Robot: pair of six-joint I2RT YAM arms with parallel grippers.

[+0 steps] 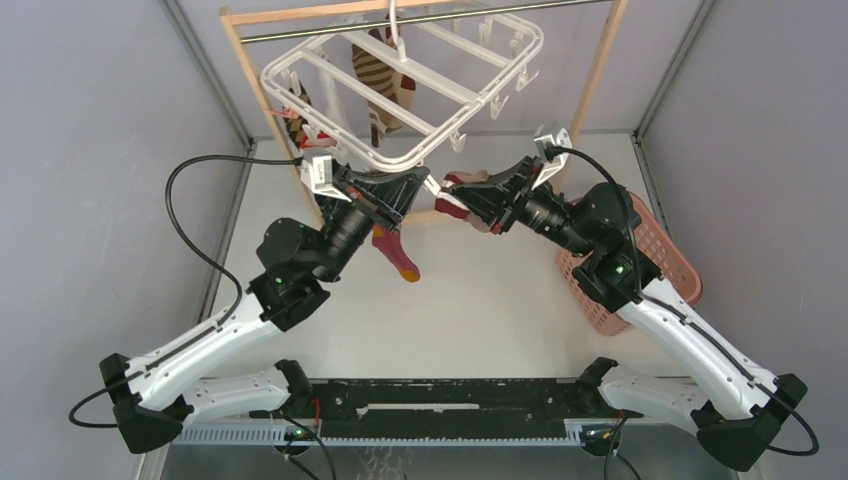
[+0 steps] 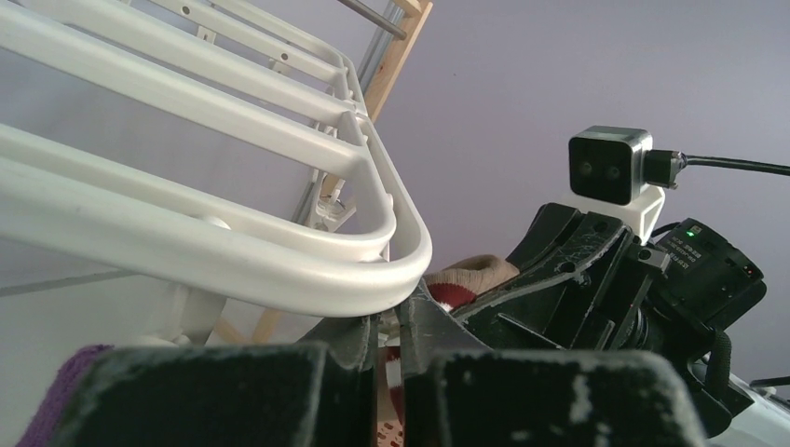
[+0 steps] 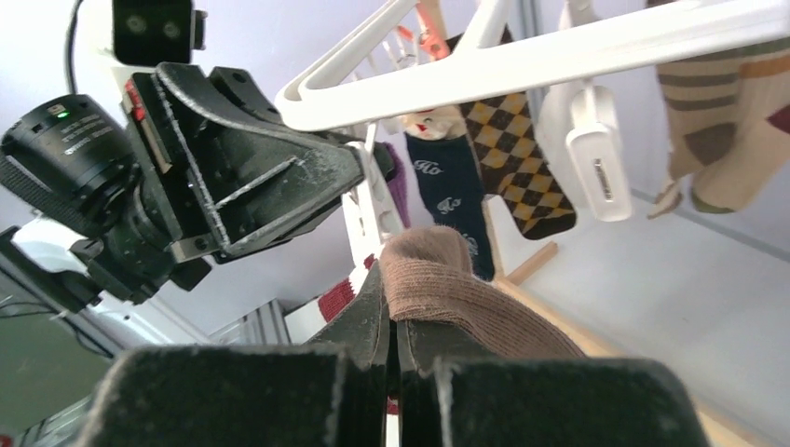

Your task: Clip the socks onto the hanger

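Note:
The white hanger (image 1: 440,80) hangs with socks, including a striped sock (image 1: 372,75) and an argyle sock (image 3: 517,154). My left gripper (image 1: 420,178) is shut at the hanger's front corner on a white clip (image 3: 377,200). My right gripper is shut on a beige, red and white sock (image 3: 442,289), just beside that clip and below the hanger's rim. A pink sock with a yellow toe (image 1: 398,255) hangs below my left gripper. Whether the held sock sits inside the clip is unclear.
A pink basket (image 1: 670,280) stands at the right on the floor. A wooden rack (image 1: 600,50) with a metal bar carries the hanger. The two arms are very close together at the front corner.

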